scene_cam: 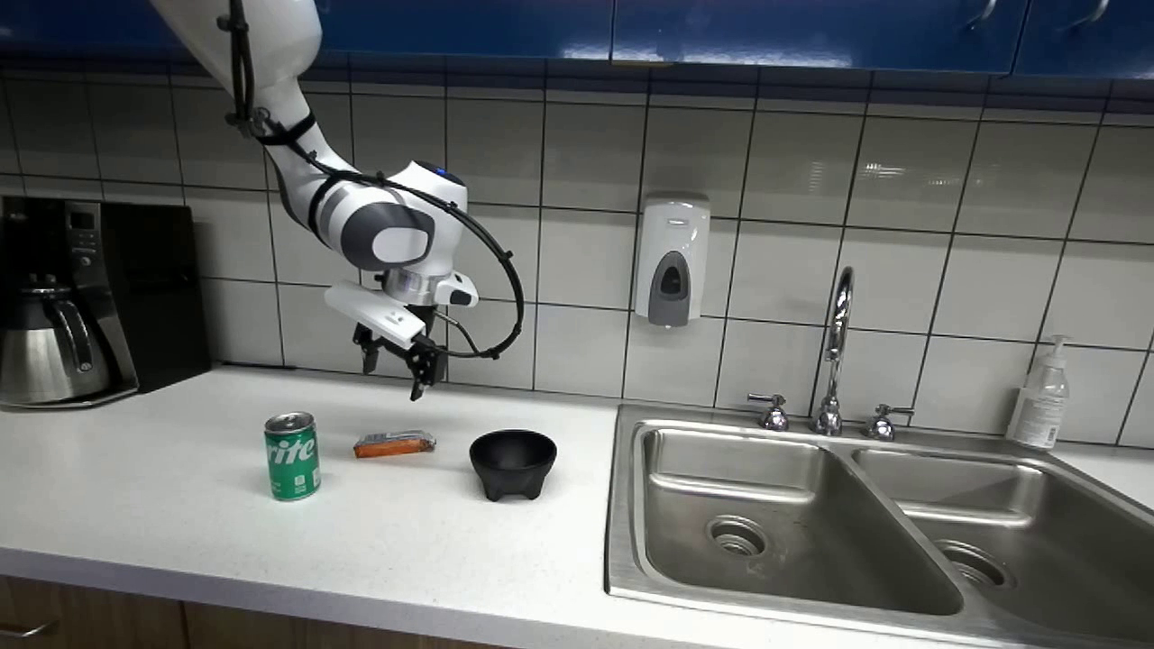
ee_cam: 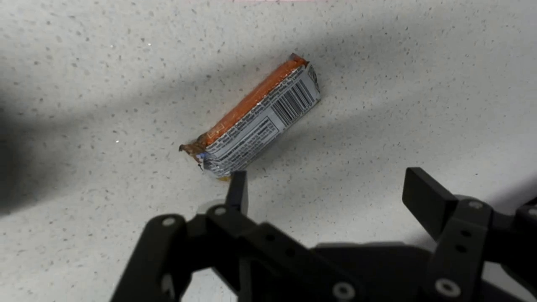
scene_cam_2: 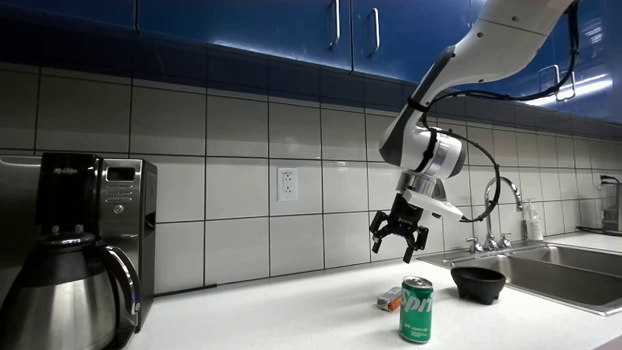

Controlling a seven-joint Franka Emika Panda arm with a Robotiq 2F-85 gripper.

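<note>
My gripper (scene_cam: 395,379) hangs open above the counter, its fingers wide apart with nothing between them. Below it lies a snack bar in an orange and silver wrapper (scene_cam: 395,443), flat on the counter. In the wrist view the bar (ee_cam: 256,118) is slanted ahead of the fingertips, its barcode side showing; one finger (ee_cam: 237,193) appears close to its lower end, though clear height separates them. A green Sprite can (scene_cam: 292,459) stands upright left of the bar. To the bar's right sits a black footed bowl (scene_cam: 514,463); its inside is mostly hidden from these angles.
A double steel sink (scene_cam: 622,508) with a faucet (scene_cam: 839,335) takes up the right side. At the far left stands a coffee maker (scene_cam: 157,287). Blue cabinets (scene_cam: 465,27) hang overhead. Much of the counter's left and front is bare.
</note>
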